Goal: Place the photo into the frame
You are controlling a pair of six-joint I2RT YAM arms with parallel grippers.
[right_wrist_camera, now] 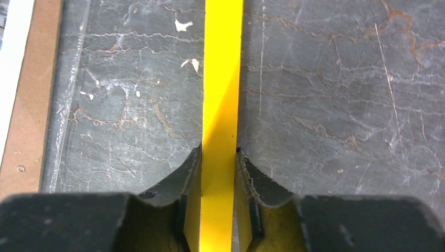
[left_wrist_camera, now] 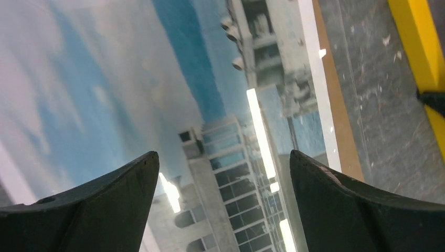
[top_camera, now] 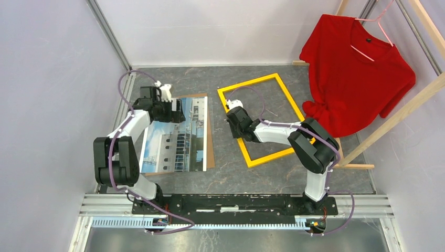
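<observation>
The photo (top_camera: 178,149), showing a white building under a blue sky, lies on a brown backing board (top_camera: 211,152) at the left of the table. Over the photo's upper part is my left gripper (top_camera: 181,111); its fingers stand wide apart with nothing between them, and the photo (left_wrist_camera: 157,89) fills most of the left wrist view. The empty yellow frame (top_camera: 291,97) lies flat to the right of the photo. My right gripper is shut on the frame's left bar (right_wrist_camera: 223,68), one finger on either side of it.
A red shirt (top_camera: 351,73) hangs on a wooden rack (top_camera: 399,113) at the right, close to the frame's right side. Between backing board and frame runs a strip of bare grey table (top_camera: 225,163).
</observation>
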